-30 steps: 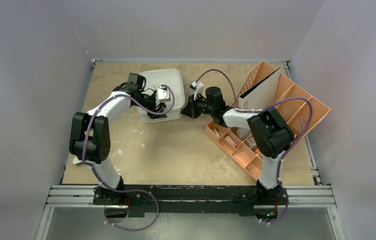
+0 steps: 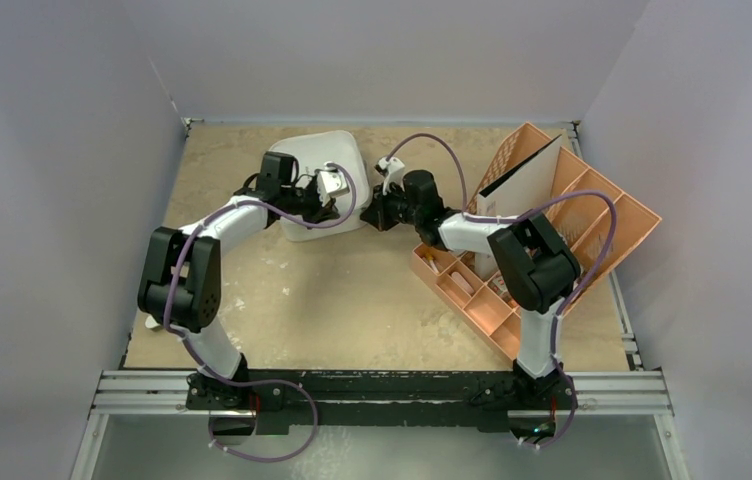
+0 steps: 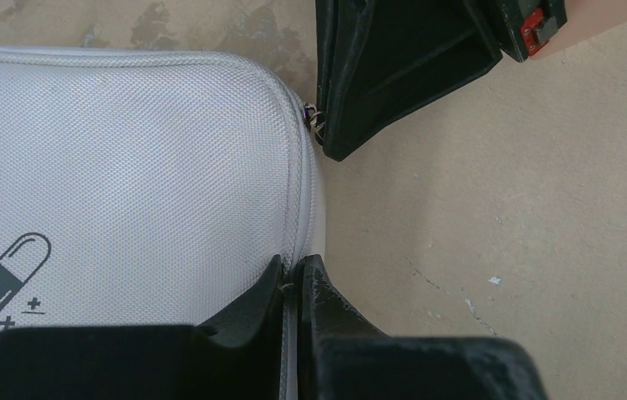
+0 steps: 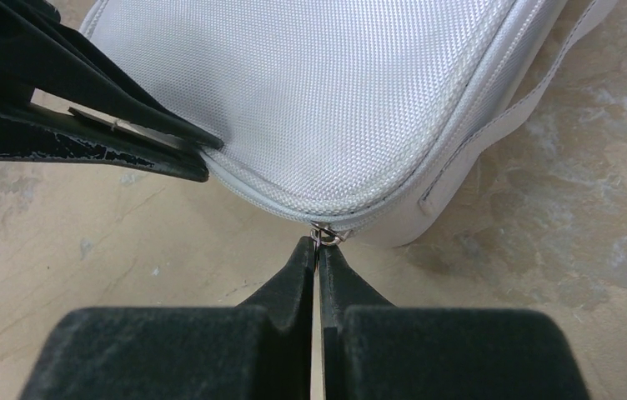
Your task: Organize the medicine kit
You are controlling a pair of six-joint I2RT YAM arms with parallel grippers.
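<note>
A white fabric medicine kit bag with a pill print lies at the back left. My left gripper is shut at the bag's zipped edge, with the seam at its fingertips. My right gripper is shut on the small metal zipper pull at the bag's corner. In the right wrist view the left gripper's dark fingers sit on the same edge, a short way from the pull.
An open orange compartment organizer with small items and a white board fills the right side, under the right arm. The middle front of the table is clear.
My left gripper has shifted slightly along the bag, and my right gripper slightly left and up in the top view. The bag has moved very slightly.
</note>
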